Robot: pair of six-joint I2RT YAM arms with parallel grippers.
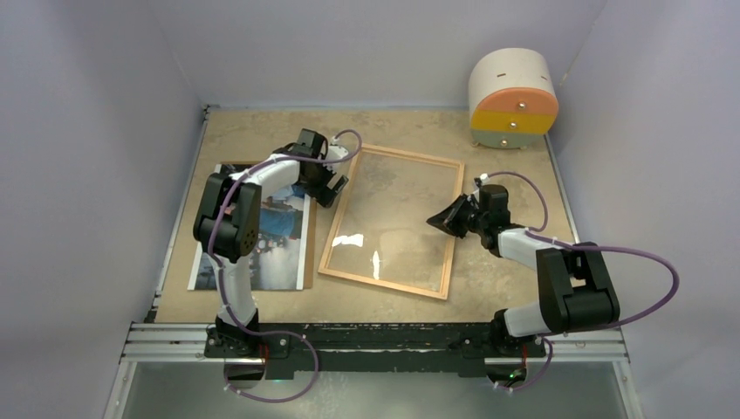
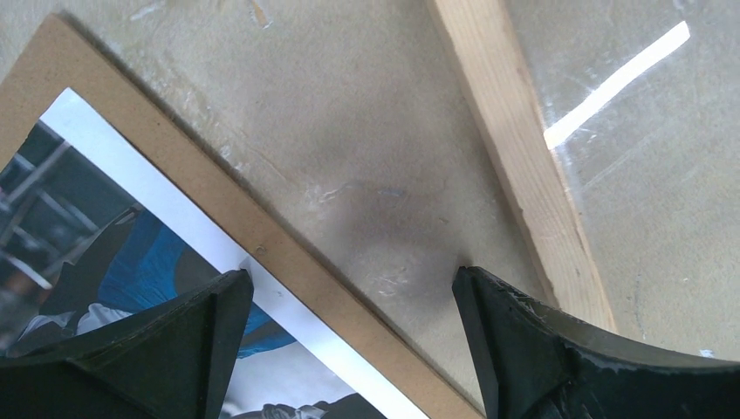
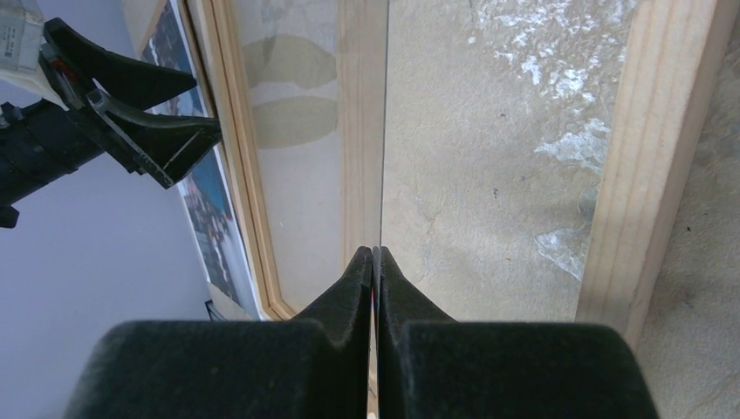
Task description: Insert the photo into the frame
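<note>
The photo [image 1: 272, 240] lies on a brown board at the left of the table, a white border along its edge [image 2: 166, 183]. The wooden frame [image 1: 384, 284] with a clear pane lies at the centre. My left gripper [image 1: 330, 188] stands open between photo and frame, over the photo board's right edge; in the left wrist view its fingers straddle that edge and bare table. My right gripper [image 1: 436, 221] is shut at the frame's right side; in the right wrist view the edge of the clear pane [image 3: 297, 192] runs down to its fingertips, and whether it holds it I cannot tell.
A small drawer box [image 1: 513, 100] with orange, yellow and green drawers stands at the back right. Bare table shows behind the frame and at its right.
</note>
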